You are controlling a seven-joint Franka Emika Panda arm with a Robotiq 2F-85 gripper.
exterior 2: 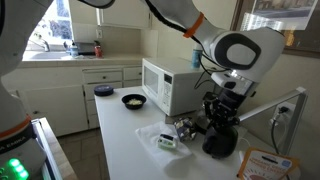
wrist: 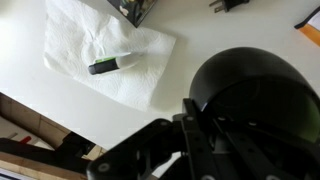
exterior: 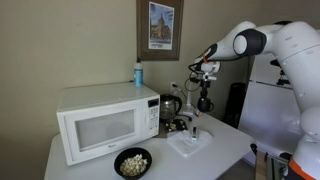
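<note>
A dark, rounded vessel (wrist: 258,85), apparently a small pot or cup, hangs from my gripper, which is shut on its near edge or handle; the exact contact is hard to make out. In exterior view 2 the vessel (exterior 2: 220,140) is over the right end of the white table, below my gripper (exterior 2: 213,106). Exterior view 1 shows the vessel (exterior: 205,104) small and dark, under the wrist. It does not touch the table.
A white paper towel (wrist: 150,78) lies beside the vessel, bearing a small white, green and black item (wrist: 112,63). A microwave (exterior: 110,125), a glass kettle (exterior: 170,104) and a black bowl of pale pieces (exterior: 132,163) stand along the table. In exterior view 1, its front middle is taken up by the bowl.
</note>
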